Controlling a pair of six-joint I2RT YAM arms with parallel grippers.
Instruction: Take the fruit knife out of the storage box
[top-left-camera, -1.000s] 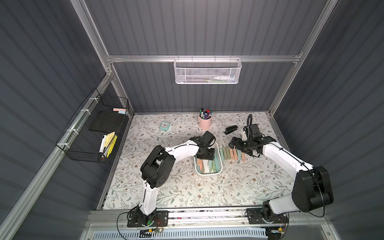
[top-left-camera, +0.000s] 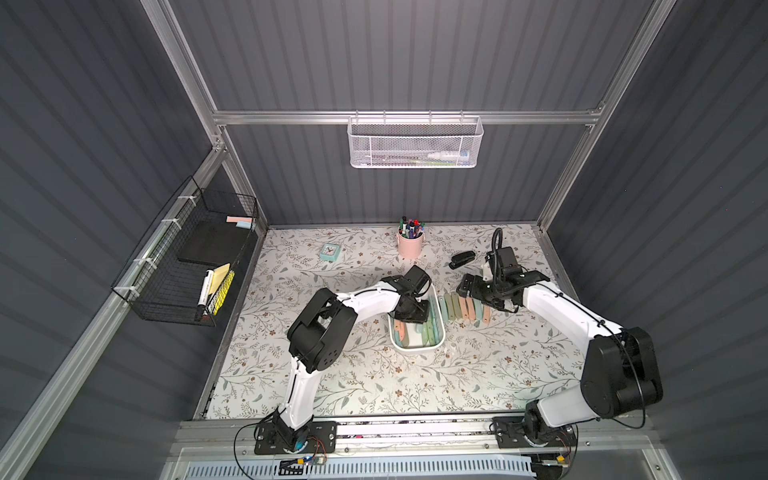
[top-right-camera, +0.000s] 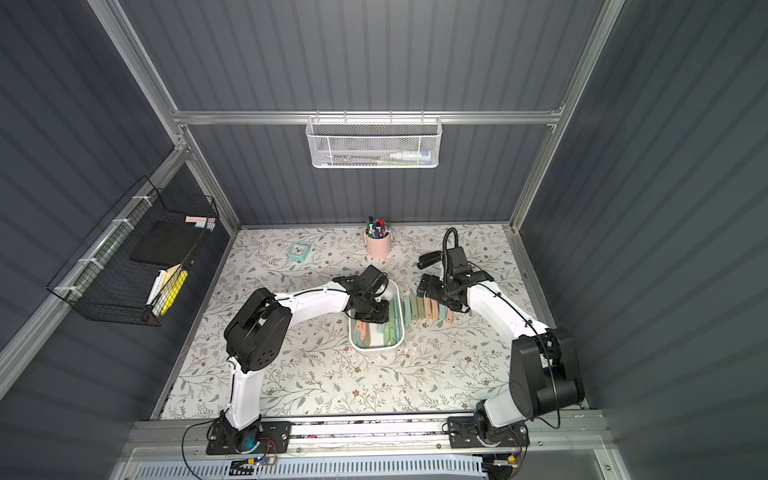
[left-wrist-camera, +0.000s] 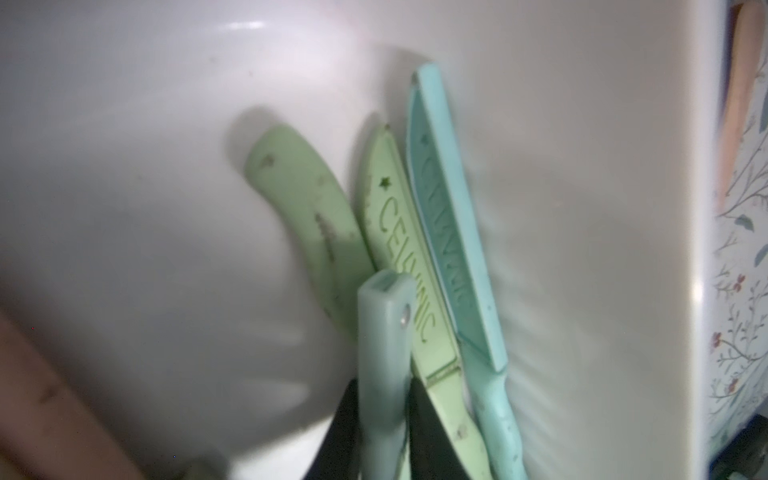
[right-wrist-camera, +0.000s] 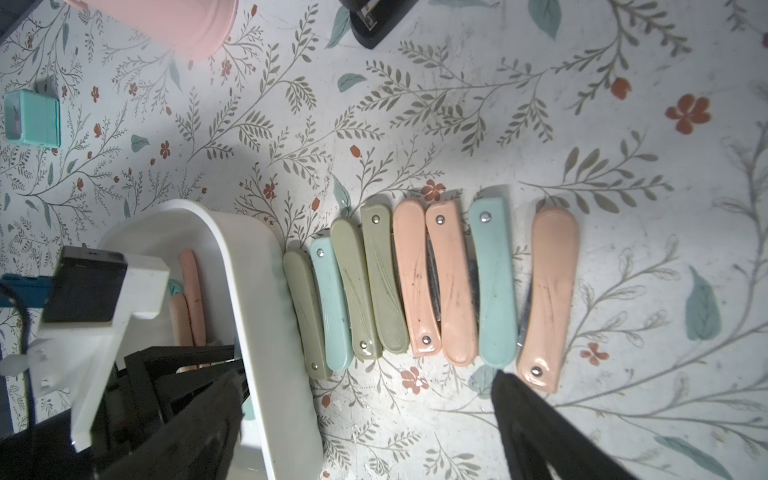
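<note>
The white storage box (top-left-camera: 417, 346) holds folding fruit knives in green, teal and pink. In the left wrist view a pale teal knife (left-wrist-camera: 384, 352) stands between the dark fingers of my left gripper, which sit close on both its sides; whether they grip it firmly I cannot tell. Beside it lie a light-green knife (left-wrist-camera: 404, 248) and a teal one (left-wrist-camera: 456, 224). My right gripper hovers open above the table, right of the box.
A row of knives (right-wrist-camera: 412, 280) lies right of the box. Behind stand a pink pen cup (top-left-camera: 410, 248), a stapler (top-left-camera: 461, 259) and a small teal clock (top-left-camera: 329, 252). The table's left part is clear.
My left gripper has moved slightly down into the box over the last second. The right arm's lower part has shifted very slightly.
</note>
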